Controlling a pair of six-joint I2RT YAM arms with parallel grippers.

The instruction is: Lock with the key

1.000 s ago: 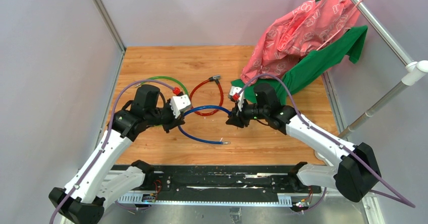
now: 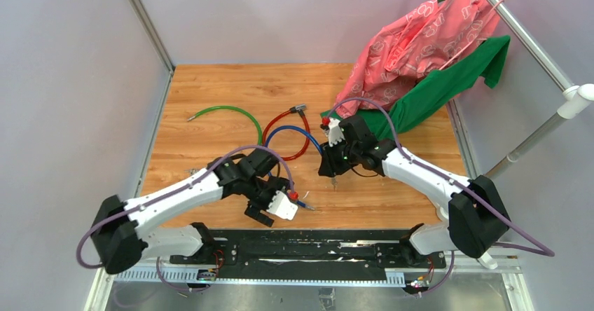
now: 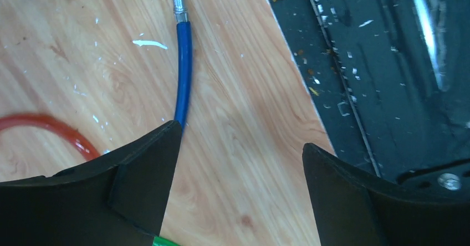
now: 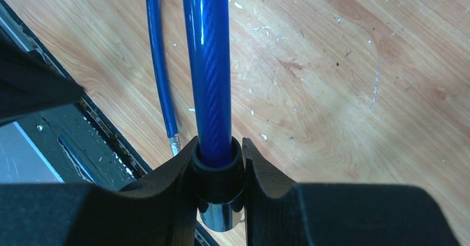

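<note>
A blue cable lock [image 2: 293,129] runs from my right gripper [image 2: 328,164] down to a loose metal-tipped end near the table's front. In the right wrist view, my right gripper is shut on the cable's black-and-metal lock end, the blue cable [image 4: 208,74] rising from it. My left gripper stands open above the wood, low at the front left, with the cable's free end [image 3: 183,63] ahead of its fingers and nothing between them.
A red cable [image 2: 307,134] and a green cable [image 2: 231,108] lie on the table behind. Pink cloth [image 2: 413,45] and green cloth [image 2: 469,73] hang at the back right. A dark strip [image 2: 322,244] borders the table's front edge.
My left gripper has let go of the blue cable and moved down toward the front, beside the cable's free end. The right gripper has shifted slightly, still holding the lock end.
</note>
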